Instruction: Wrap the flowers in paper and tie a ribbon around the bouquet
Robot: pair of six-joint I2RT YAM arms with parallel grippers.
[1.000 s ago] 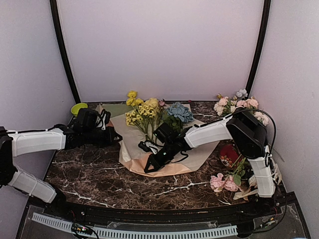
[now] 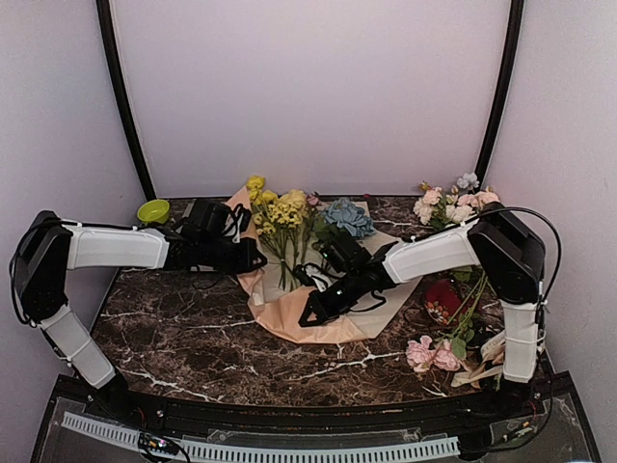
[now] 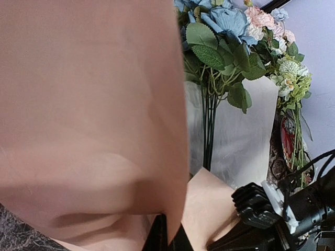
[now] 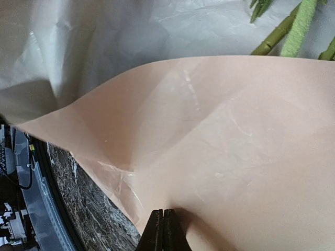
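Observation:
The bouquet of yellow flowers (image 2: 284,217) and blue flowers (image 2: 347,217) lies on wrapping paper (image 2: 386,309), white inside and peach outside. My left gripper is shut on the peach paper's edge (image 3: 94,104), which stands lifted along the bouquet's left side and fills much of the left wrist view. My right gripper is shut, its tips down at the peach fold (image 4: 220,146) below the stems; I cannot tell whether paper is between them.
A green bowl (image 2: 154,210) stands at the back left. Loose pink flowers (image 2: 434,355), a red dish (image 2: 442,301) and more flowers (image 2: 458,201) lie on the right. The marble table's front left is clear.
My left gripper has moved right, raising and folding the paper over toward the bouquet. My right gripper has shifted slightly right along the lower fold.

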